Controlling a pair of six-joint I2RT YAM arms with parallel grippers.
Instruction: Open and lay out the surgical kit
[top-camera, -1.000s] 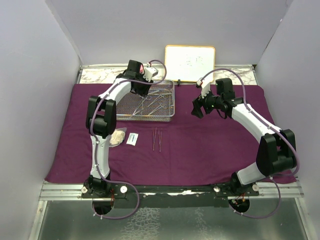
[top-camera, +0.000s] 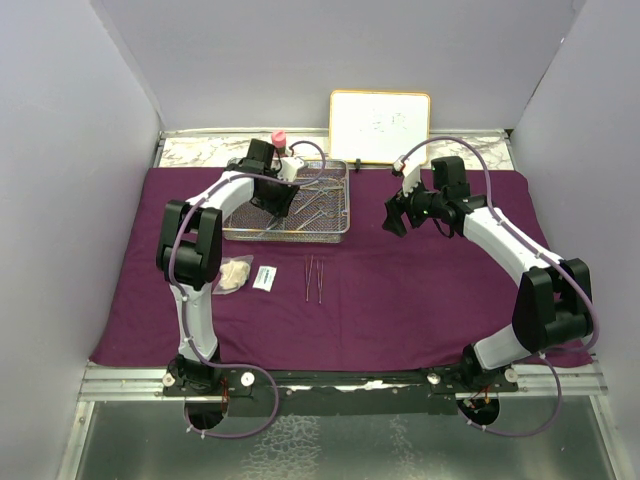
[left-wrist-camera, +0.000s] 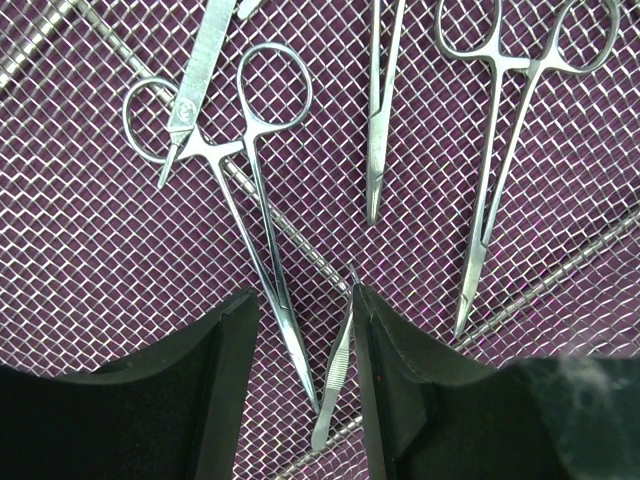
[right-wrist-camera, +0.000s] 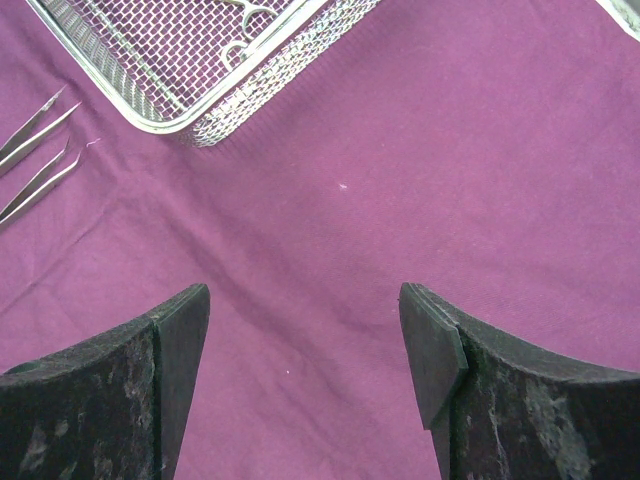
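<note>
A wire mesh tray (top-camera: 334, 236) holds scissor-like clamps (left-wrist-camera: 477, 260) and other steel instruments. My left gripper is open low over the tray, its fingertips either side of a long clamp's tips and the upper end of tweezers (left-wrist-camera: 330, 400); contact can't be told. Two tweezers (top-camera: 308, 280) lie on the purple drape (top-camera: 400, 310) in front of the tray, beside a white packet (top-camera: 264, 278) and a bagged pale bundle (top-camera: 234, 273). My right gripper is open and empty above bare drape, right of the tray.
A white board (top-camera: 379, 125) with a yellow edge stands at the back, and a pink object (top-camera: 278, 139) is behind the tray. The drape's right and front middle are largely clear.
My left gripper has moved leftward and toward the front over the tray. The right arm is where it was.
</note>
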